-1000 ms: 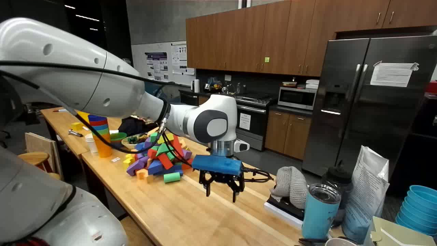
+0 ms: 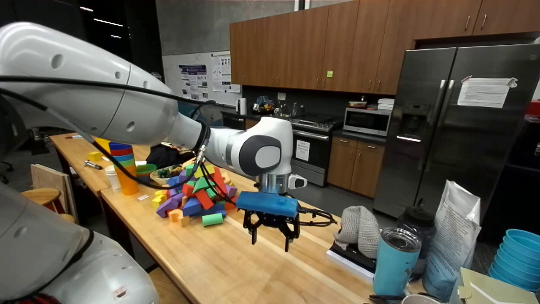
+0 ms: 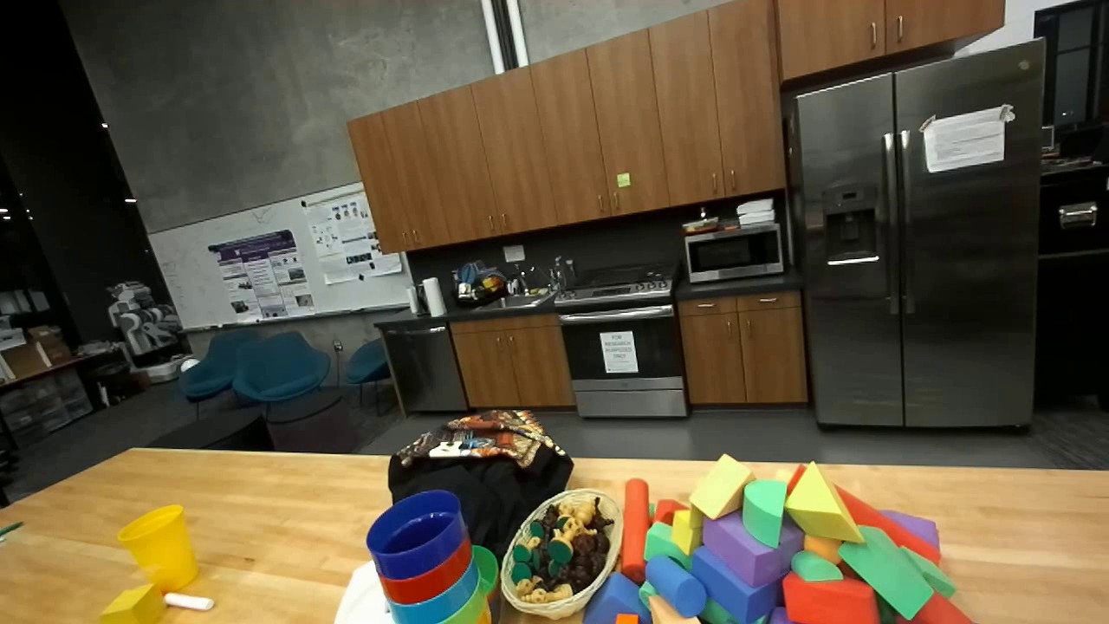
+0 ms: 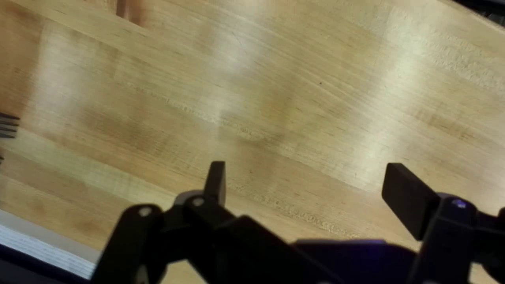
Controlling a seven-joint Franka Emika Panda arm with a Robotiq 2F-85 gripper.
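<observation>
My gripper (image 2: 269,246) hangs over the wooden table (image 2: 243,263) with its fingers pointing down. In the wrist view the gripper is open, its two dark fingers wide apart and only bare wood beneath them. To its left in exterior view 1 lies a heap of coloured blocks (image 3: 746,562), including a green cylinder (image 2: 212,219) at the heap's near edge. The gripper stands clear of that heap. Exterior view 2 does not show the gripper.
At the table's right stand a blue tumbler (image 2: 397,258), a grey knitted cloth (image 2: 358,230) on a dark and white stack, and a paper bag (image 2: 452,238). Stacked cups (image 3: 418,536) and a basket (image 3: 615,520) flank the blocks. Bare wood lies under the gripper.
My gripper has shifted very slightly left in exterior view 1. Its fingers stay apart, and the objects on the table have not moved.
</observation>
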